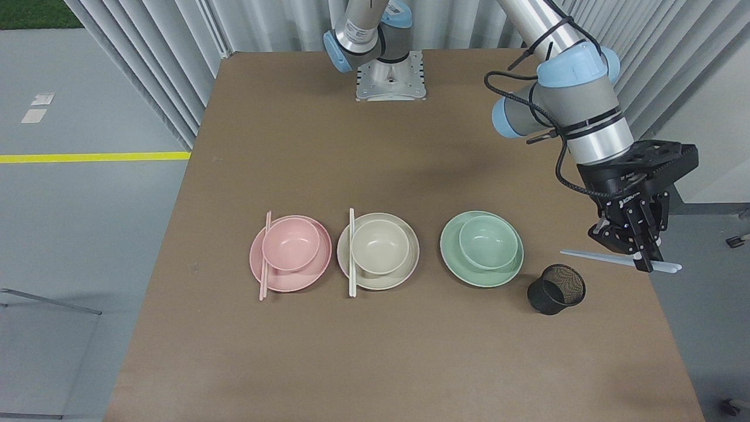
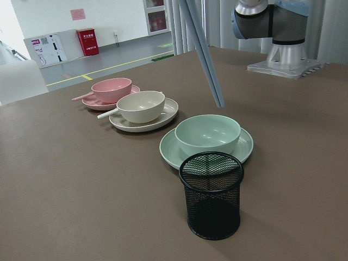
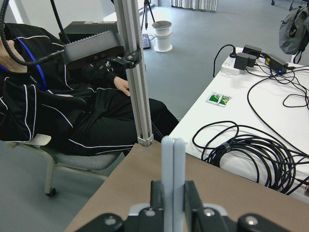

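My gripper [image 1: 638, 254] is shut on a pair of pale blue chopsticks [image 1: 592, 257] [image 3: 173, 179], held above the table's right edge; in the left view their ends [image 2: 206, 60] hang over the green setting. A green bowl [image 1: 488, 241] sits on a green plate [image 1: 457, 264]. A black mesh cup [image 1: 556, 289] stands near it. Farther left are a cream bowl [image 1: 379, 246] and a pink bowl [image 1: 291, 243], each on a matching plate with chopsticks along its left side.
My arm's base [image 1: 390, 84] stands at the back. The table [image 1: 394, 351] is clear in front and behind the dishes. The wrist view shows a seated person [image 3: 72, 111] and a white side table with coiled cables [image 3: 256, 159].
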